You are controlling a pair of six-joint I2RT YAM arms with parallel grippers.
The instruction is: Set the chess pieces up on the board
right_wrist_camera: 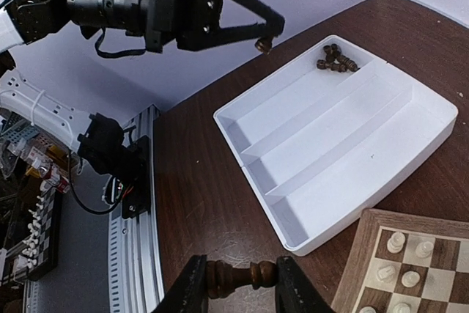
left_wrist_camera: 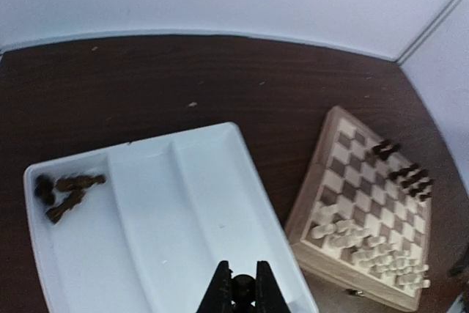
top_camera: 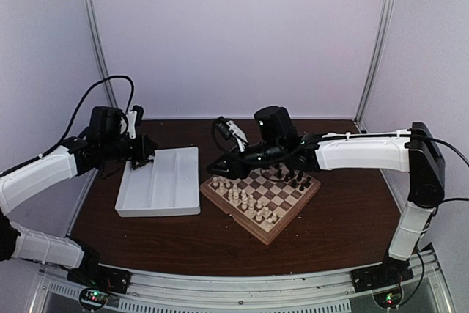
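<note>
My left gripper hangs over the white tray [top_camera: 157, 210], shut on a small dark piece; in the right wrist view that piece shows at its fingertips. My right gripper [top_camera: 216, 170] is at the board's back-left, holding a dark wooden chess piece [right_wrist_camera: 227, 280] crosswise between its fingers. Several dark pieces [left_wrist_camera: 69, 203] lie in the tray's back-left compartment. The chessboard [top_camera: 267, 236] carries white pieces [top_camera: 249, 203] along its near-left side and dark pieces [top_camera: 297, 181] at the far right.
The tray stands left of the board, its other compartments looking empty. Bare dark table lies in front of both and behind the tray. Walls enclose the back and sides.
</note>
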